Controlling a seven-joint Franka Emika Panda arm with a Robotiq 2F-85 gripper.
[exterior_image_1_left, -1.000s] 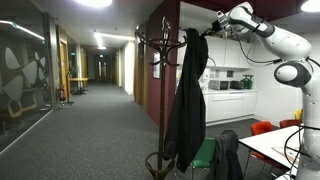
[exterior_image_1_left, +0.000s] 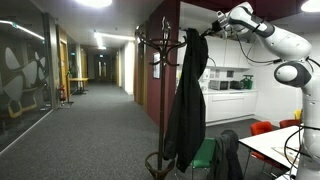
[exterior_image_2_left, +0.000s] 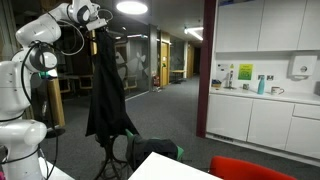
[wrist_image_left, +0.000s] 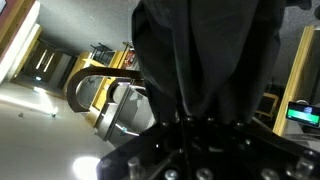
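A long black coat (exterior_image_1_left: 187, 100) hangs down beside the wooden coat stand (exterior_image_1_left: 162, 90), its lower end near the stand's foot. My gripper (exterior_image_1_left: 208, 31), high up at the coat's top, is reaching in from the right. In the wrist view the dark cloth (wrist_image_left: 210, 50) fills the middle, and its folds draw together toward my gripper, which is shut on it. Exterior view 2 has the coat (exterior_image_2_left: 105, 90) hanging straight below the gripper (exterior_image_2_left: 95, 22). Whether the coat also rests on a hook is hidden by the cloth.
A green chair (exterior_image_1_left: 204, 154) and a dark garment (exterior_image_1_left: 228, 155) are right of the stand's foot. The white table (exterior_image_1_left: 270, 143) and red chairs (exterior_image_1_left: 262, 128) lie farther right. The corridor floor (exterior_image_1_left: 90, 130) on the left is clear.
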